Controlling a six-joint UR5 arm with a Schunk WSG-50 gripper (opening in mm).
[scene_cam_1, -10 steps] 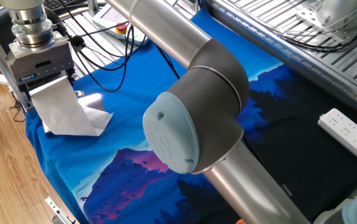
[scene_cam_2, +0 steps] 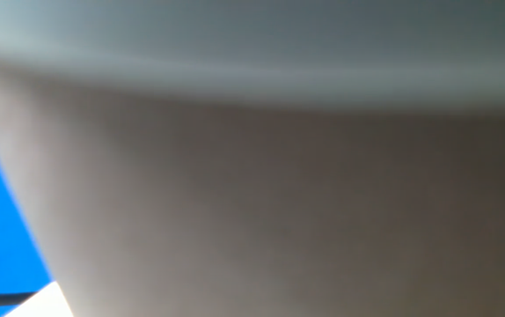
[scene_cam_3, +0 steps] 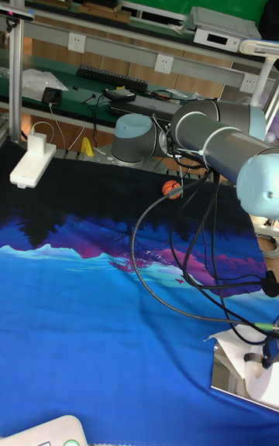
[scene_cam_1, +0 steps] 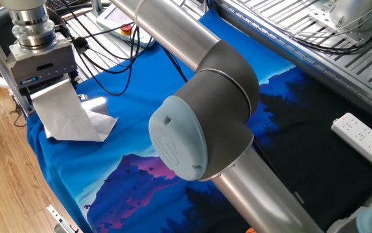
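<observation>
A white sheet (scene_cam_1: 66,113), probably paper, rises from the blue cloth (scene_cam_1: 131,116) up to the underside of my gripper (scene_cam_1: 53,87) in exterior view 1. Its upper part hides the fingers, so neither how far they stand apart nor any hold on the sheet can be made out. Beside it a folded white part (scene_cam_1: 100,120) rests low near the cloth's left edge. In exterior view 3 the white sheet (scene_cam_3: 232,348) shows at the lower right, over a shiny flat thing (scene_cam_3: 227,380). Only blurred arm surface (scene_cam_2: 279,202) fills most of exterior view 2.
The arm's elbow (scene_cam_1: 202,123) spans the middle of exterior view 1. Black cables (scene_cam_1: 133,61) loop near the gripper. A white power strip (scene_cam_1: 364,139) lies at the right; a white device (scene_cam_3: 49,433) sits at the upper left. Much of the blue cloth is bare.
</observation>
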